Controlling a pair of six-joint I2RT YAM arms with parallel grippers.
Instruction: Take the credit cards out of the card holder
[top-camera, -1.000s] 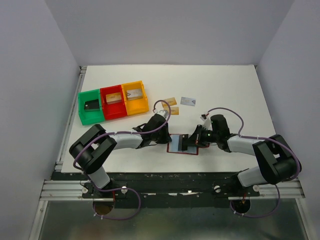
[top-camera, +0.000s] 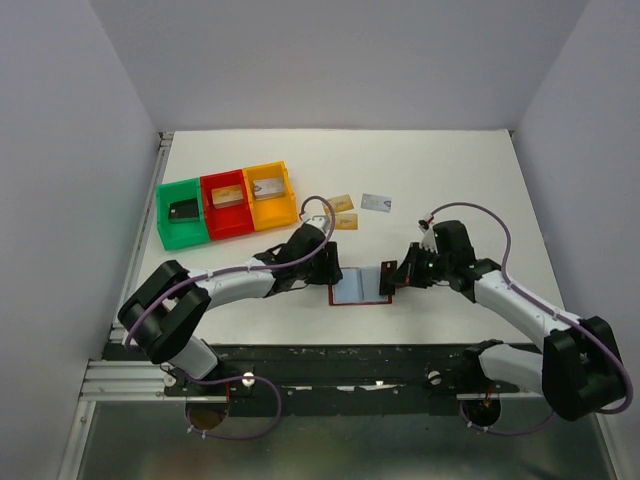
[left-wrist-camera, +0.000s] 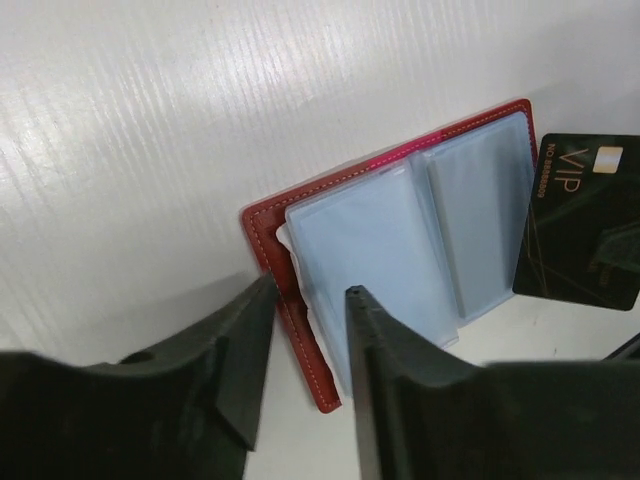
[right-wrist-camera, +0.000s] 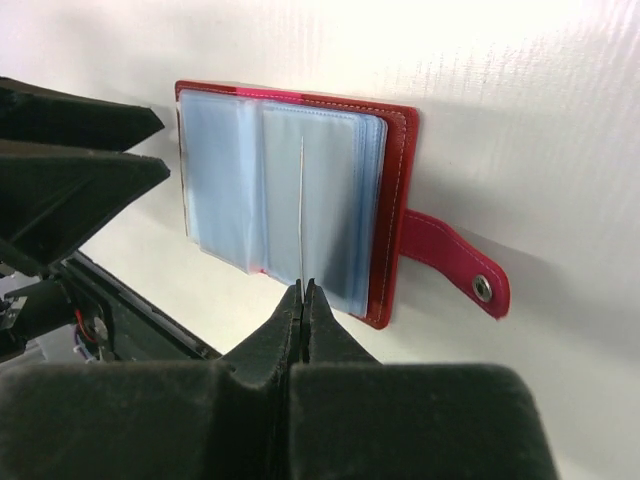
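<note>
The red card holder (left-wrist-camera: 288, 320) lies open on the table, its clear sleeves (left-wrist-camera: 370, 250) facing up and its strap (right-wrist-camera: 455, 260) out to one side. My left gripper is over its left edge, fingers apart with nothing seen between them. My right gripper is shut, tips pointing at the holder; a thin pale line rises from them in the right wrist view, likely a card edge-on. A black VIP card (left-wrist-camera: 580, 220) is raised at the holder's right side, at the right gripper in the top view.
Loose cards (top-camera: 376, 202) lie behind the holder. Green (top-camera: 183, 230), red (top-camera: 228, 220) and yellow (top-camera: 273, 215) bins stand at the back left. The table's right side is clear.
The right gripper has moved right and lifted, and the black card has gone with it from over the sleeves to the holder's right side. The left arm has shifted slightly.
</note>
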